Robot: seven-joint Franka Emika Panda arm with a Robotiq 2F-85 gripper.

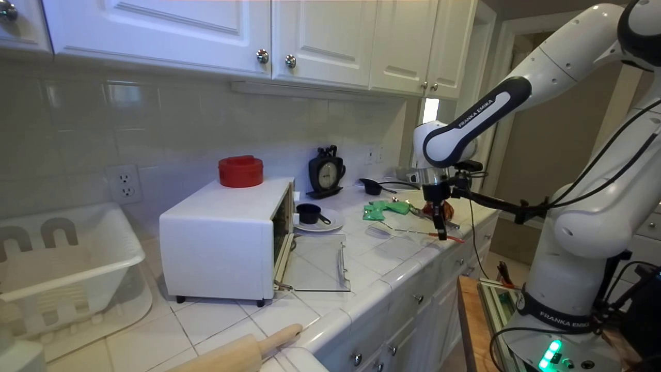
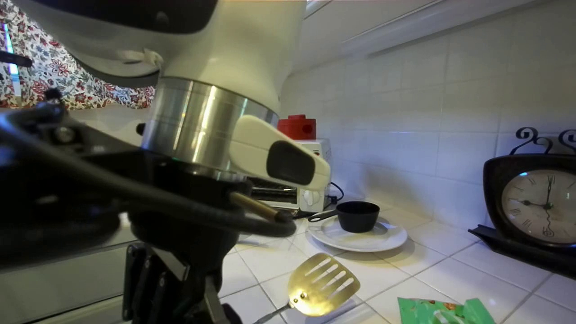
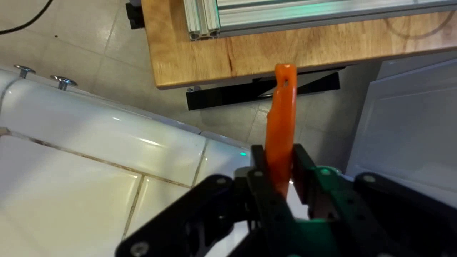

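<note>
The black gripper is shut on the orange handle of a slotted spatula, whose end sticks out beyond the fingers in the wrist view. Exterior view 1 has the gripper over the counter's front right part. From it the spatula reaches left, its metal head toward the toaster oven. Up close in exterior view 2, the slotted head appears above the white tiles; the gripper's fingertips are cut off below.
A white toaster oven stands with its glass door lowered. Behind it, a small black pot rests on a white plate. Green packets and a clock are nearby. A rolling pin lies in front.
</note>
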